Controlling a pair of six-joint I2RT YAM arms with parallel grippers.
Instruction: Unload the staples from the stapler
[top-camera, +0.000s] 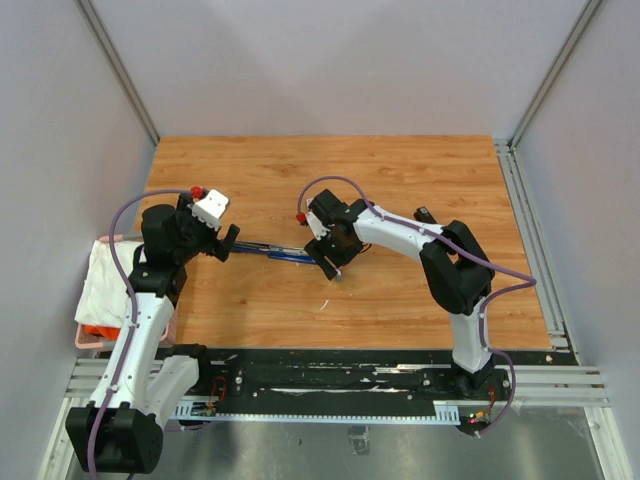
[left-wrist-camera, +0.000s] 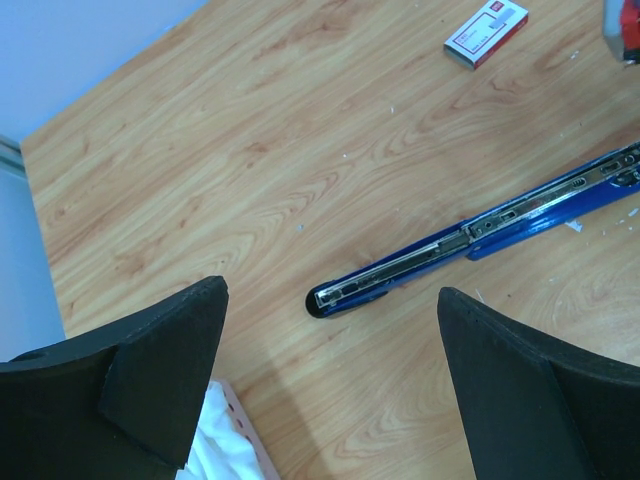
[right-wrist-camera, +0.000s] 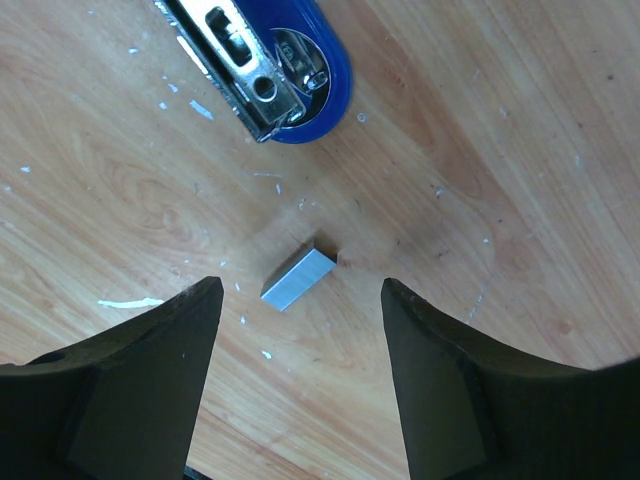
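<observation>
The blue stapler (left-wrist-camera: 470, 235) lies opened out flat on the table, its metal rail uncovered. Just off its right end (right-wrist-camera: 300, 60), a small grey strip of staples (right-wrist-camera: 300, 280) rests by itself on the wood. My right gripper hovers over that strip with its fingers apart on either side, nothing held between them; from above it partly covers the strip. My left gripper is open and empty, over the table left of the stapler's left end.
Behind the stapler lies a small red-and-white box (left-wrist-camera: 486, 33). A black object (top-camera: 424, 215) sits at the right. At the left is a pink basket (top-camera: 90, 340) with white cloth (top-camera: 103, 285). The table's front middle is mostly clear, with a white sliver (top-camera: 324, 305).
</observation>
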